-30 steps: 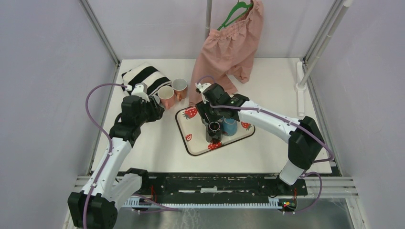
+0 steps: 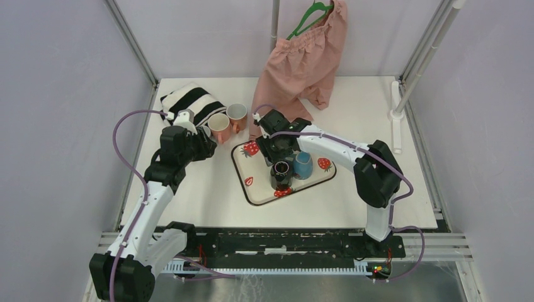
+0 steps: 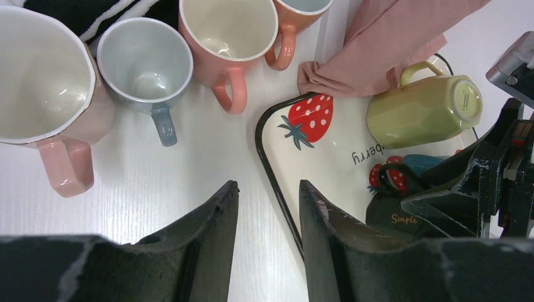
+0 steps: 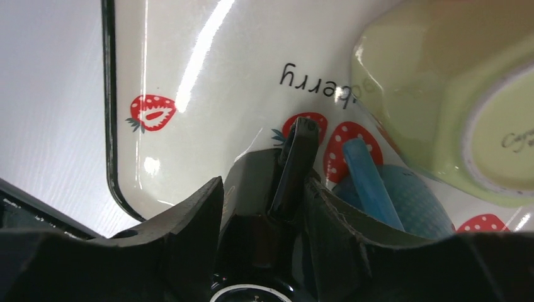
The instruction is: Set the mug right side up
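Observation:
A dark green mug [image 2: 281,178] with a white ring at one end stands on the tray [image 2: 250,196]. In the left wrist view this dark mug [image 3: 395,215] shows the word "Simple". Its handle [image 4: 296,167] rises between the fingers of my right gripper, close to the right-hand finger; the left-hand finger is clear of it, so the fingers are not closed. An olive mug [image 3: 423,113] lies on its side, base showing. Beside the dark one is a blue mug [image 2: 303,166]. My left gripper hangs open and empty, left of the tray.
Pink mugs [image 2: 220,125] and a small grey mug [image 3: 145,60] stand upright at the back left, near a striped cushion [image 2: 191,100]. Pink cloth [image 2: 296,75] hangs behind the tray. Table space on the right is bare.
My right arm has swung leftward and its elbow has come in toward the tray, while the gripper shifted slightly left. Mugs and left arm look unmoved.

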